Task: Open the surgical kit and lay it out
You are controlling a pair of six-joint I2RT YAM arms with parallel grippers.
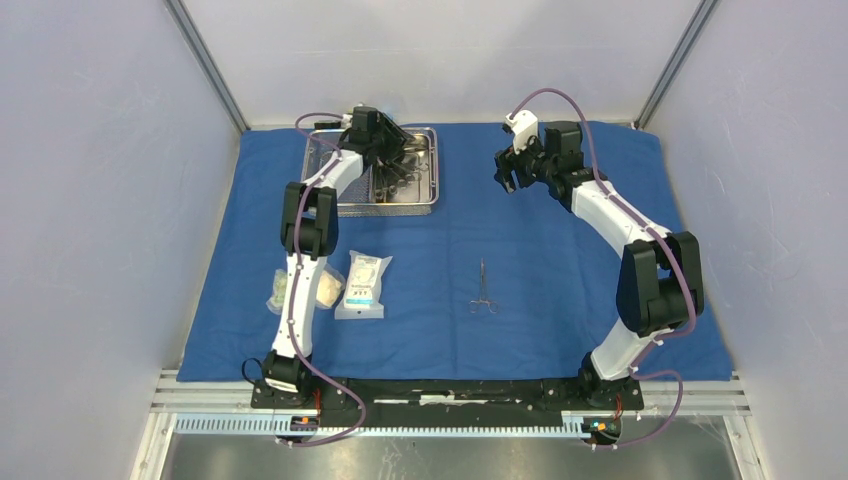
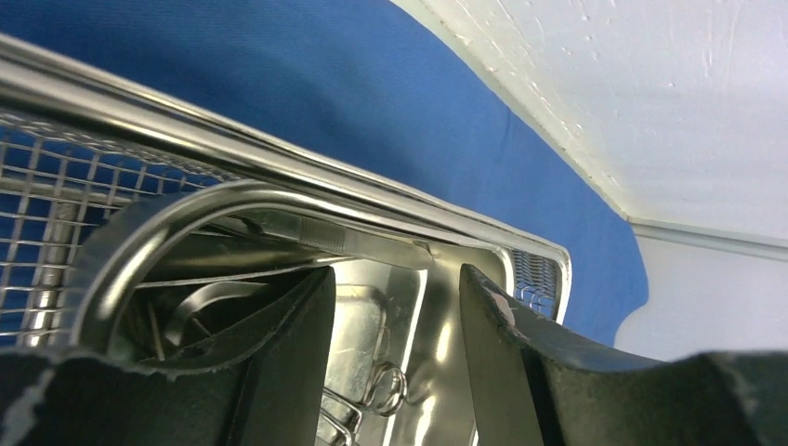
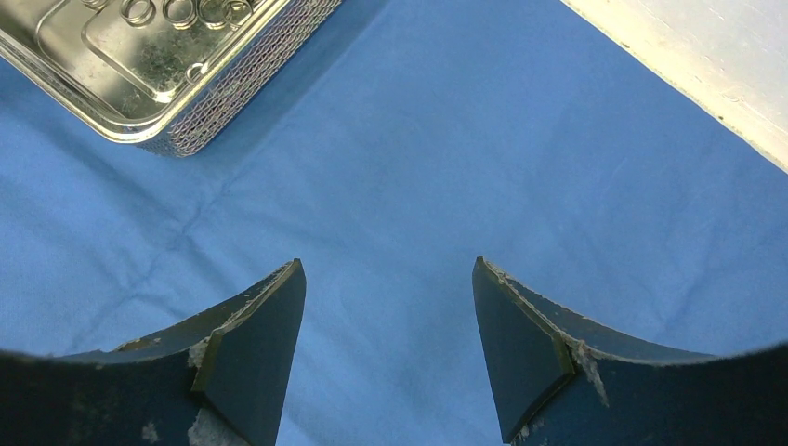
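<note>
A metal mesh basket [image 1: 338,211] stands at the back left, and in its right part sits a steel tray [image 1: 433,168] with several ring-handled instruments. Over that tray my left gripper [image 1: 398,150] points downward. The left wrist view has its fingers [image 2: 288,358] apart, with tray floor and a ringed handle [image 2: 387,388] visible beyond the gap and nothing held. On the blue cloth at front centre lies a slim ring-handled instrument [image 1: 484,290]. To the right of the basket, my right gripper [image 1: 507,178] hovers open above bare cloth, empty.
A sealed white package [image 1: 363,285] lies at the front left, beside a clear bag of pale material [image 1: 328,288] partly covered by the left arm. A white back wall [image 2: 595,84] rises close behind the basket. The cloth's centre and right are mostly free.
</note>
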